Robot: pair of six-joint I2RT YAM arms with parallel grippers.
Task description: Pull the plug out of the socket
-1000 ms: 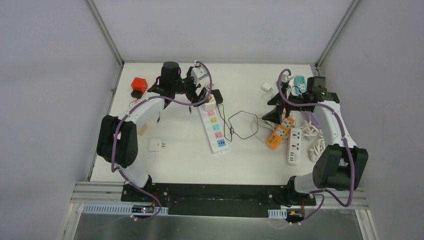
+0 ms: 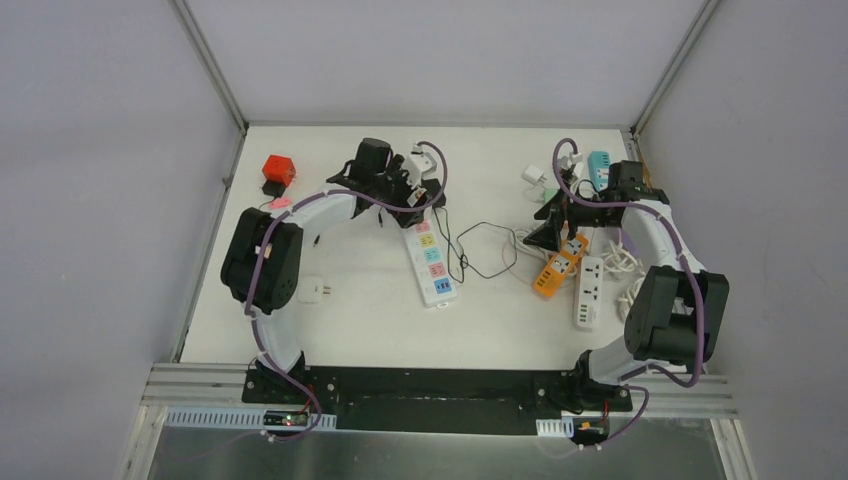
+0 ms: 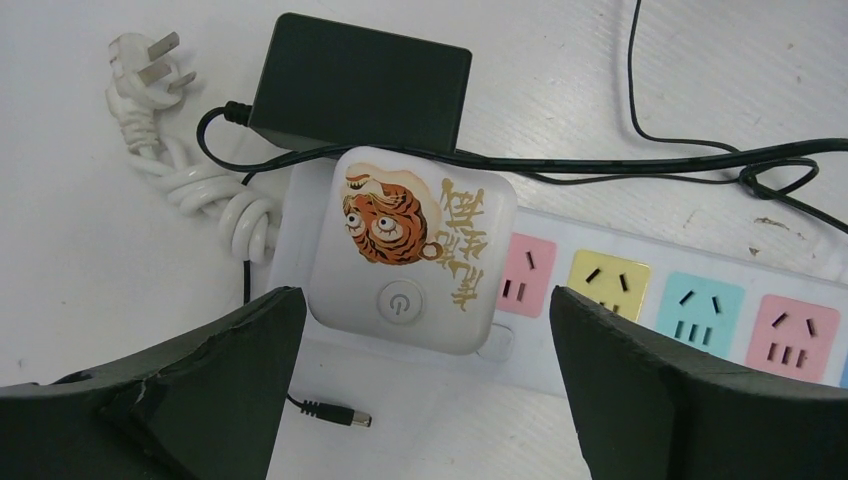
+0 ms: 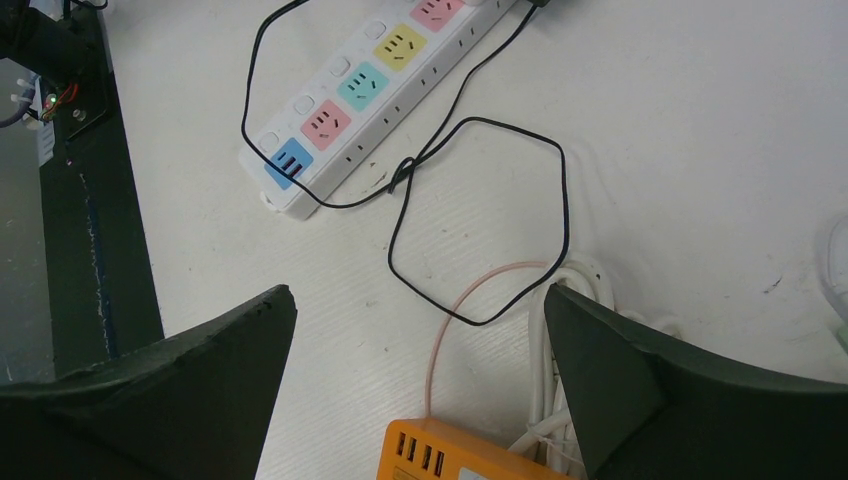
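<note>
A white tiger-printed plug cube [image 3: 410, 250] sits on the upper end of a white power strip [image 2: 430, 262] with coloured sockets. My left gripper is open just over it, the cube between and beyond the fingertips. A black adapter [image 3: 355, 80] with a cable lies beside the cube. My right gripper hangs open at the right of the table, over a black cable loop and near an orange strip [image 4: 460, 455], holding nothing.
Several strips, chargers and white cables crowd the right, including a white strip [image 2: 588, 295]. A red block [image 2: 279, 168] is at the back left. The front middle of the table is fairly clear.
My left arm has moved right, bringing the gripper over the cube. The right arm has shifted only slightly.
</note>
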